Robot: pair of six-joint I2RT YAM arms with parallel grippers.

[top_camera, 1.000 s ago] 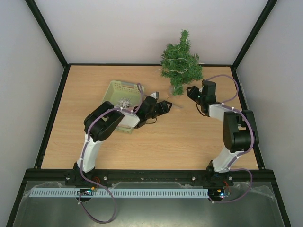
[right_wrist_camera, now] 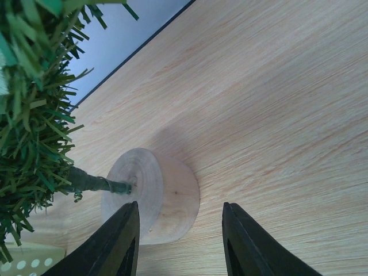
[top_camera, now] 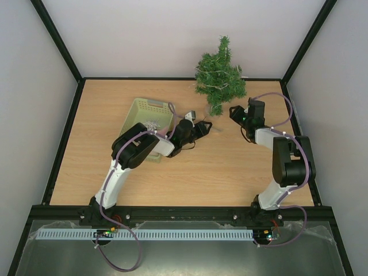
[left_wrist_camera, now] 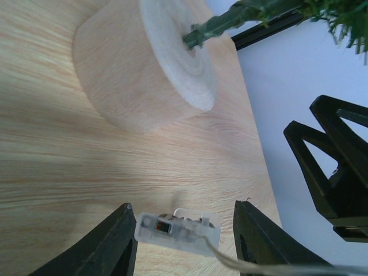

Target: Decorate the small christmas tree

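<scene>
The small tree (top_camera: pixel 221 77) stands at the back, right of centre; its round wooden base (left_wrist_camera: pixel 123 69) shows in the left wrist view, and the base (right_wrist_camera: pixel 172 195) again in the right wrist view. My left gripper (top_camera: pixel 204 129) is low in front of the tree, fingertips apart around a small pale plastic piece with a thin wire (left_wrist_camera: pixel 178 233) on it; whether it grips this I cannot tell. My right gripper (top_camera: pixel 234 114) is right of the tree, its fingertips apart in its wrist view with nothing visible between them; it is open.
A pale green basket (top_camera: pixel 138 106) holding silvery bits sits at the left, partly under my left arm. The table's front middle is clear. Walls border the back and sides.
My left arm has shifted slightly right and toward the back. My right arm has moved very slightly right and toward the front.
</scene>
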